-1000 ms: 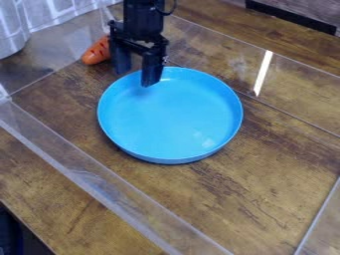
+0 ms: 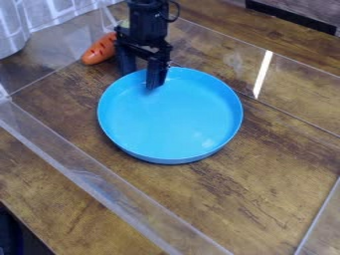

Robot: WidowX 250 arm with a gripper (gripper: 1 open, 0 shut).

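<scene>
A large light-blue round plate lies in the middle of the wooden table. The dark gripper reaches down from the top to the plate's back-left rim, its lower parts over or at that rim. Whether it is open, shut or holding the rim is too dark and small to tell. An orange carrot-like object lies behind and left of the plate, partly behind the arm.
Clear plastic walls border the work area at left and right. A white crumpled sheet is at the top left. Bare wood is free to the right and front of the plate.
</scene>
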